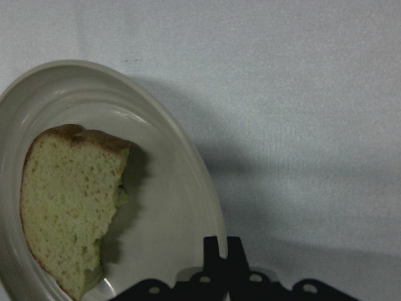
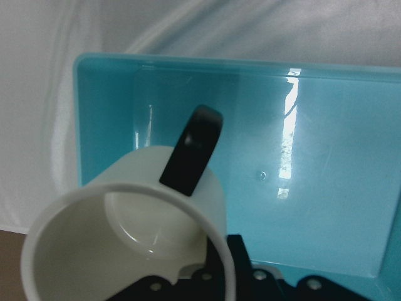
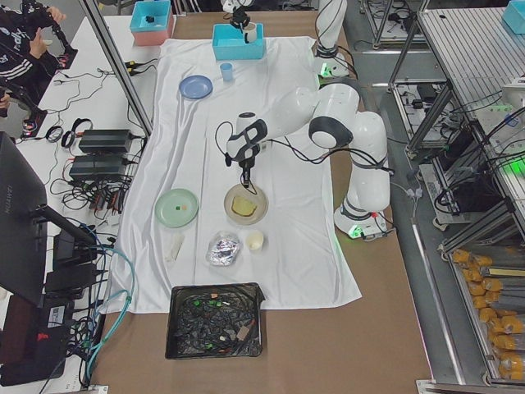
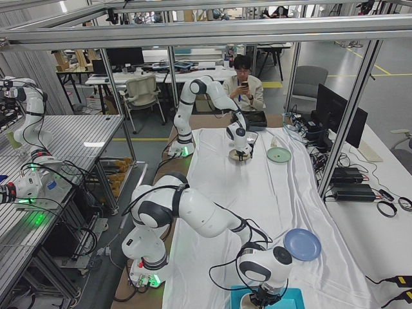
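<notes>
A beige plate (image 1: pixel 169 207) holds a piece of sponge cake (image 1: pixel 69 200); my left gripper is shut on that plate's rim, as the left wrist view shows. In the right wrist view, my right gripper is shut on a white mug (image 2: pixel 131 219) with a black handle, held over the blue bin (image 2: pixel 313 157), whose floor is empty in the visible part. The mug covers part of the bin and of the fingers.
A blue plate (image 3: pixel 196 86) and blue cup (image 3: pixel 227 71) are at the far end of the cloth. A green plate (image 3: pixel 176 208), foil packet (image 3: pixel 223 248), cream cup (image 3: pixel 254 240) and black tray (image 3: pixel 214 322) are nearer. The cloth's middle is clear.
</notes>
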